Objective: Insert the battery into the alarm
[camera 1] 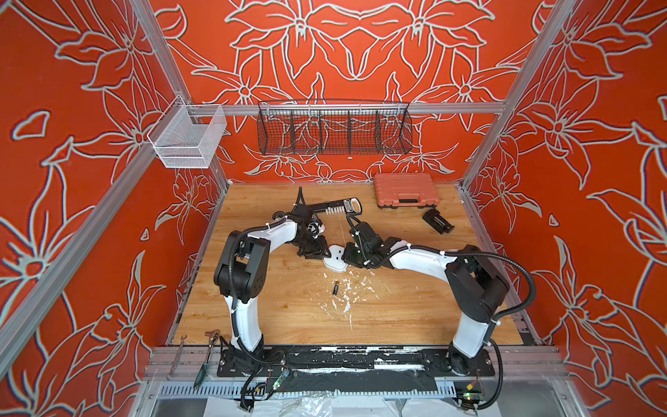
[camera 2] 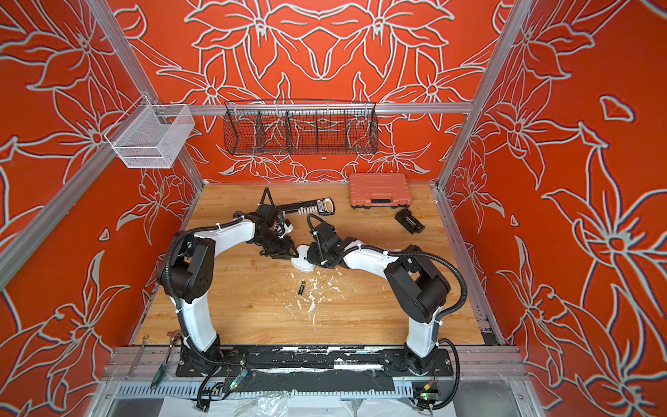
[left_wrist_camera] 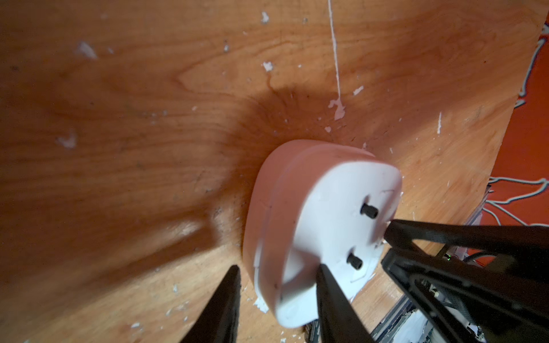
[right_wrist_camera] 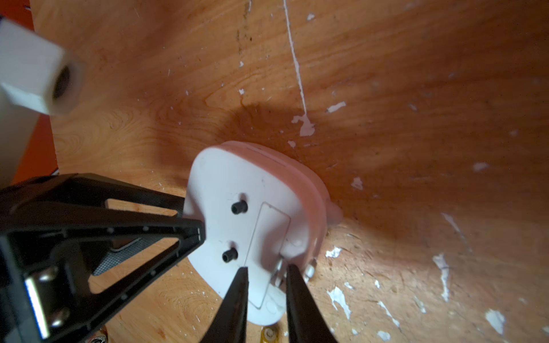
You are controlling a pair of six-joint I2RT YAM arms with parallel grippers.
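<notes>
The white alarm lies on the table between my two grippers, showing a flat face with two black posts and, in the right wrist view, an outlined cover. My left gripper is part open, its fingers low at the alarm's rounded near edge. My right gripper has its two fingertips a little apart over the cover's lower end; whether they touch it is unclear. A small battery lies on the table just in front of the alarm.
A red case and a black object lie at the back right, a brush-like tool behind the alarm. Wire baskets hang on the frame. The front of the table is mostly clear, with pale flecks.
</notes>
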